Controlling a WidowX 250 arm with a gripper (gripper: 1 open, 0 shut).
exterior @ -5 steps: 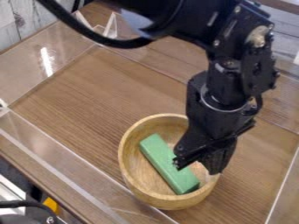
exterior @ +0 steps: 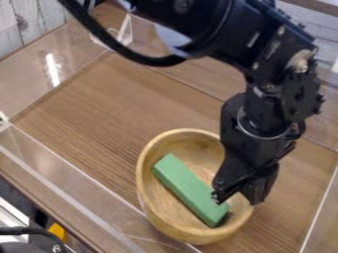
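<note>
A green rectangular block (exterior: 188, 188) lies inside a round light-wooden bowl (exterior: 158, 212) in the lower middle of the view. The black gripper (exterior: 242, 173) is over the bowl's right side, just right of the block, fingers pointing down, shut with nothing visible between them. The bowl's right part is partly hidden behind it.
The wooden table (exterior: 106, 119) is clear to the left and behind the bowl. Clear plastic edges run along the left and right. A yellow object (exterior: 55, 232) and a dark cable are at the lower left.
The gripper has shifted right and slightly down, away from above the green block. The bowl and block look nearly unchanged.
</note>
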